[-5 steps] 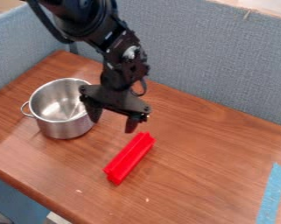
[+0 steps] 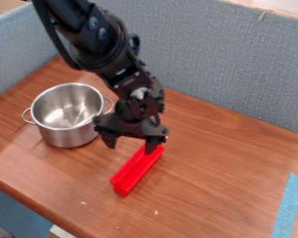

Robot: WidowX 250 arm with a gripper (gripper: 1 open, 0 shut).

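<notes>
The black gripper point(image 2: 130, 139) hangs low over the wooden table, just above the upper end of a red bar point(image 2: 137, 169) that lies diagonally in the middle of the table. Its fingers are spread apart, with nothing visible between them. A steel pot point(image 2: 67, 128) with wire handles stands left of the gripper.
A pale blue strip point(image 2: 288, 206) lies at the right front edge. Grey padded walls point(image 2: 226, 65) bound the back and left of the table. The right part of the table is mostly clear.
The gripper has come down toward the red bar and now overlaps its upper end in view. The pot and the bar look unmoved.
</notes>
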